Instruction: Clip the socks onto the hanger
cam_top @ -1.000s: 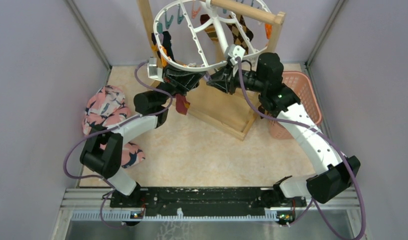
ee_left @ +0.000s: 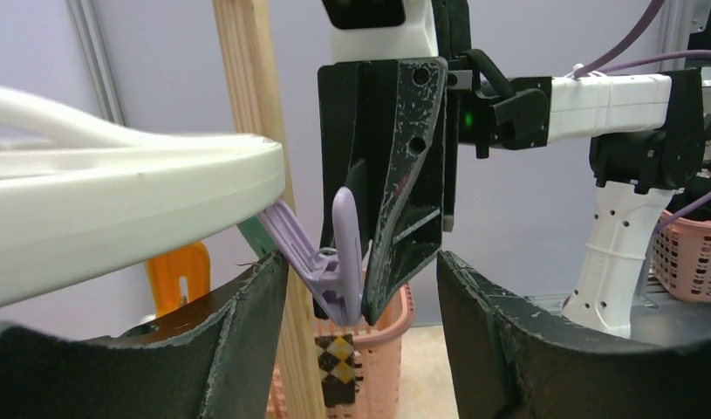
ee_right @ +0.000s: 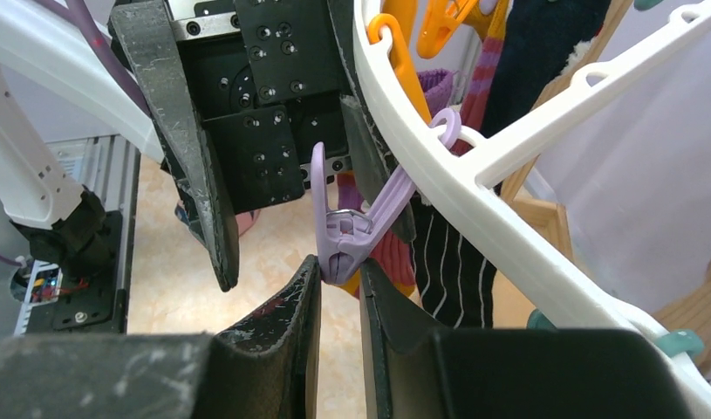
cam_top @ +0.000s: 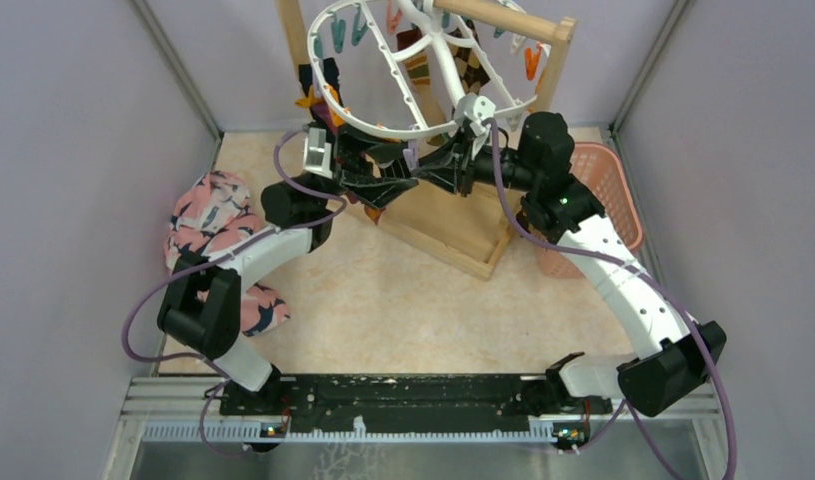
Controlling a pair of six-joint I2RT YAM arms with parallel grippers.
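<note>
A purple clip (ee_right: 369,223) hangs from the white hanger ring (cam_top: 378,130). My right gripper is at the clip's lower end, its fingertips touching it; how far closed it is on it is hard to judge. My left gripper stands open around the clip from the other side, its fingers apart. In the right wrist view, a striped black sock (ee_right: 447,271) and colored socks (ee_right: 391,262) hang behind the ring, near orange clips (ee_right: 408,78). A checked sock (ee_left: 338,371) shows low in the left wrist view.
The hanger hangs on a wooden frame (cam_top: 558,60). A pink basket (cam_top: 608,190) stands at the right, patterned pink cloth (cam_top: 208,215) lies at the left. The front middle of the table (cam_top: 403,320) is clear.
Both grippers have moved slightly at the front of the ring, the left one rightward and down around the purple clip, the right one slightly rightward.
</note>
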